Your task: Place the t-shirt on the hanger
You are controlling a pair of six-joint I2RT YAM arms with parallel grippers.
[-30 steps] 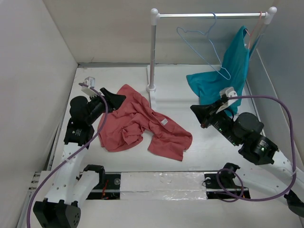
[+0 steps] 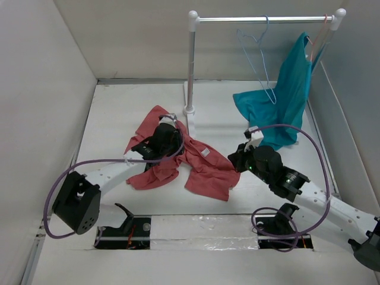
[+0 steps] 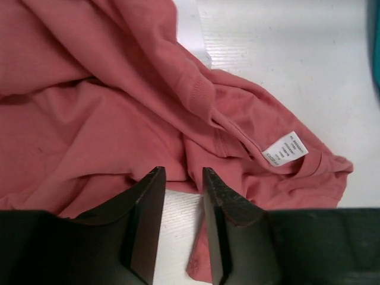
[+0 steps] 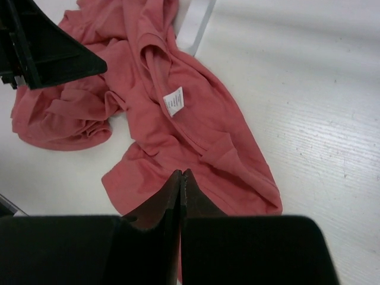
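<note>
A red t shirt (image 2: 208,175) lies crumpled flat on the white floor, its label showing in both wrist views. My left gripper hangs over the shirt's middle, part open with nothing seen between its fingers. My right gripper (image 2: 234,159) is over the shirt's right end; in the right wrist view its fingertips (image 4: 178,178) appear close together, nothing visible between them. A blue hanger (image 2: 267,83) hangs empty on the rack's rail (image 2: 243,19).
A teal garment (image 2: 288,77) hangs at the rack's right and spreads onto the floor. The rack's post (image 2: 191,71) and foot stand just behind the red shirt. Bare floor (image 2: 113,107) shows at the back left.
My left gripper has swung right and down over the shirt. My right gripper has moved left and lower. The blue hanger has swayed slightly; the shirt looks unchanged.
</note>
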